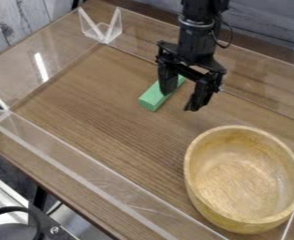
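My gripper (187, 82), black and open, hangs low over the wooden table (75, 103) in the upper middle of the camera view. A green block (154, 97) lies just beside it to the left, partly hidden behind the gripper. I see nothing held between the fingers.
A large round tan bowl (241, 180) fills the lower right. A clear plastic V-shaped piece (102, 28) stands at the upper left near the table's edge. The left and middle of the table are clear. Dark cables sit past the lower-left edge.
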